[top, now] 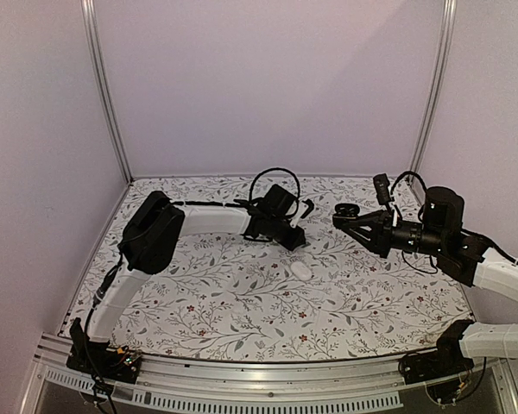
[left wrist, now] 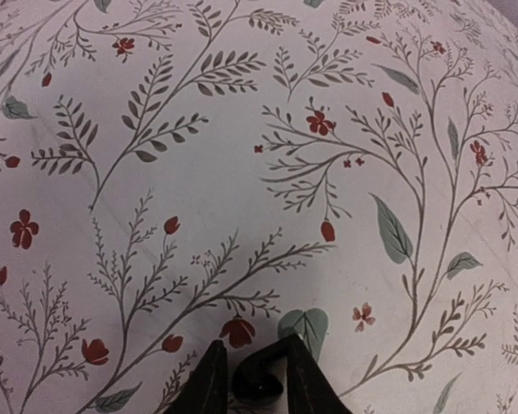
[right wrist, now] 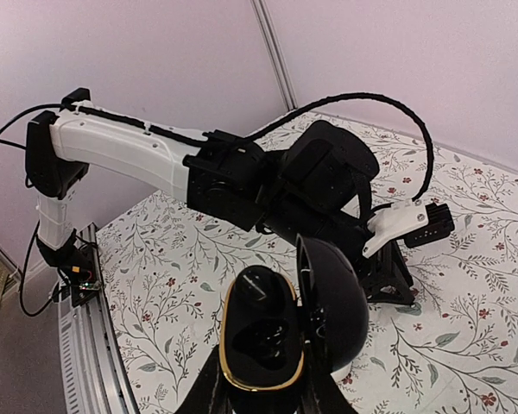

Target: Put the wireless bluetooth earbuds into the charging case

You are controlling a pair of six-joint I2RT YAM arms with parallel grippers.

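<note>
The black charging case [right wrist: 261, 328], its lid up and gold trim round the inside, is held in the air by my right gripper [top: 354, 226], shut on it at the right of the top view. My left gripper is down at the table, right of centre in the top view, its fingers part open around a small black earbud [left wrist: 257, 384] lying on the patterned surface. Whether the fingers touch the earbud I cannot tell.
A small white oval object [top: 300, 269] lies on the floral table [top: 216, 302] just in front of my left gripper. The front of the table is clear; pale walls stand at back and sides.
</note>
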